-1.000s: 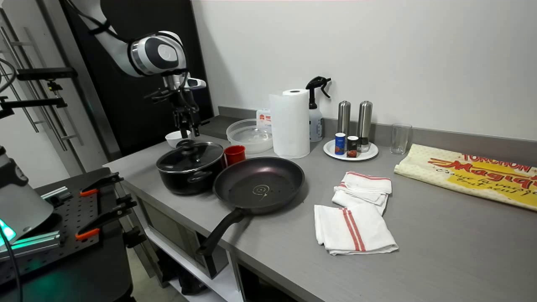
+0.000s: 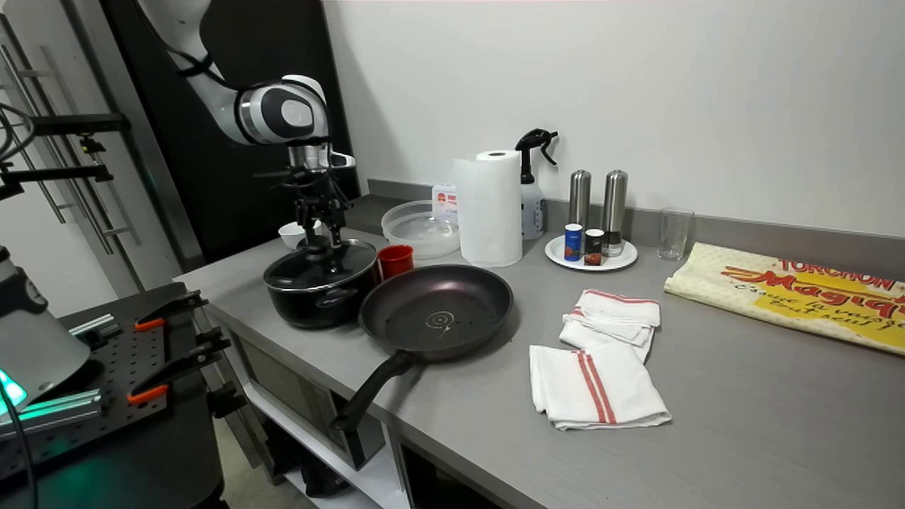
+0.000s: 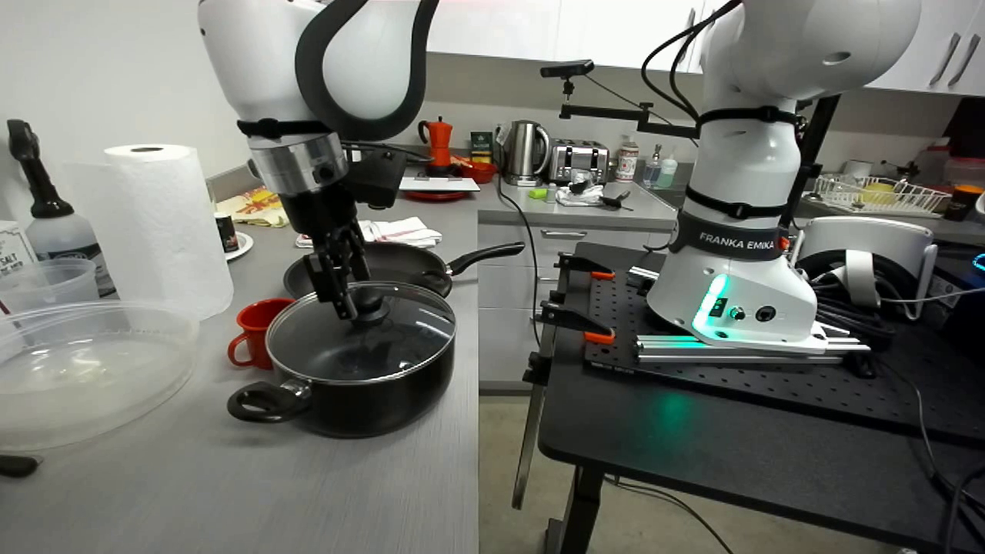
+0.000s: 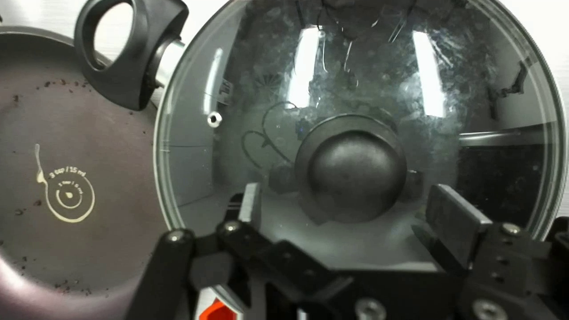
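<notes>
A black pot (image 3: 378,406) stands on the counter, covered by a glass lid (image 3: 406,342) with a round black knob (image 4: 354,173). Over the lid, my gripper points down, open, its fingers spread wide to either side of the knob's near edge in the wrist view. Nothing is held between the pads. From the first exterior view, the gripper (image 2: 322,237) is at about knob height; whether a finger touches the lid I cannot tell.
Close beside the pot are a black frying pan (image 2: 441,309) and a red cup (image 2: 396,259). Behind stand a clear plastic bowl (image 2: 421,229) and a paper towel roll (image 2: 489,212). Folded white towels (image 2: 598,382) lie to the right, with bare counter around them.
My arm has come down and slightly right, bringing the open gripper from above the lid to the knob's level. The pot, lid and other objects have stayed put.
</notes>
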